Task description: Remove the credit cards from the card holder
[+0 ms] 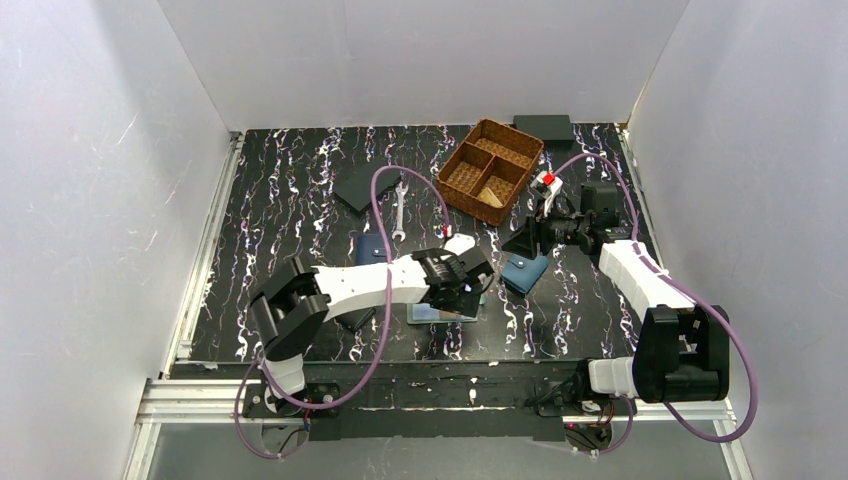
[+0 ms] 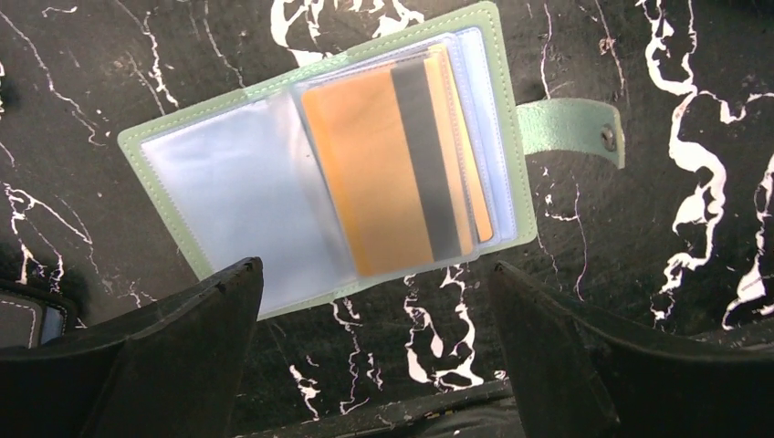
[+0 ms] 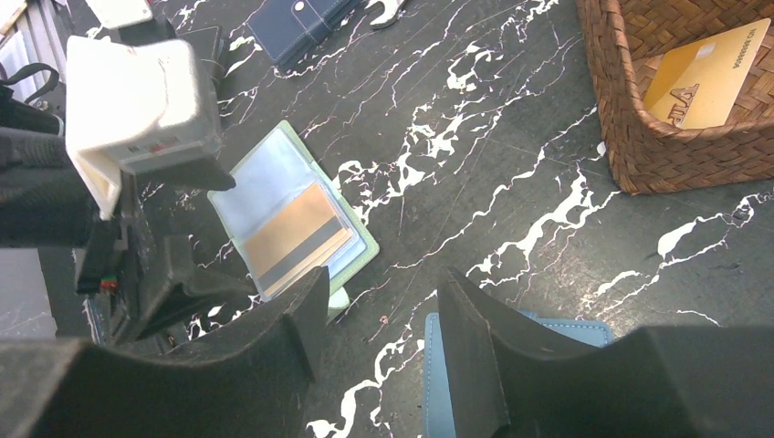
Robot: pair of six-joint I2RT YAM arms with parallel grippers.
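Observation:
An open mint-green card holder [image 2: 228, 210] lies on the marble table, with an orange card [image 2: 360, 164] that has a dark stripe in its right-hand sleeves and a clear, empty-looking left sleeve. My left gripper stands open over the holder's lower edge, nothing between its fingers; it partly hides the holder in the top view. My right gripper is open and empty, to the right of that holder, above a closed blue holder [image 3: 475, 374].
A wicker basket [image 1: 490, 170] with a yellow card [image 3: 703, 78] inside stands at the back right. A wrench [image 1: 399, 210], dark boards [image 1: 365, 185] and other dark holders [image 3: 301, 27] lie at the back and left. The left rear table has a dark board and a wrench on it.

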